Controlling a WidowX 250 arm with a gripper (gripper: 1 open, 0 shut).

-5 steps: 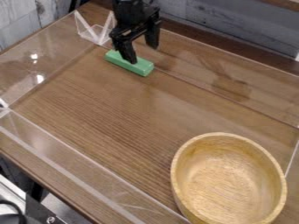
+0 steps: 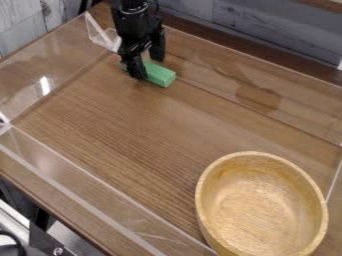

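My black gripper (image 2: 142, 58) is at the top of the view, lowered over a green rectangular object (image 2: 159, 76) on the wooden table (image 2: 134, 135). Its dark fingers straddle or cover the left part of the green object; whether they touch it or how far apart they are is hard to tell.
A large yellow bowl (image 2: 261, 205) sits at the lower right. Clear plastic lies by the back left edge near my gripper. The middle and right of the table are otherwise clear, bounded by a white wall along the back.
My gripper has moved left and slightly down onto the left part of the green object, covering more of it.
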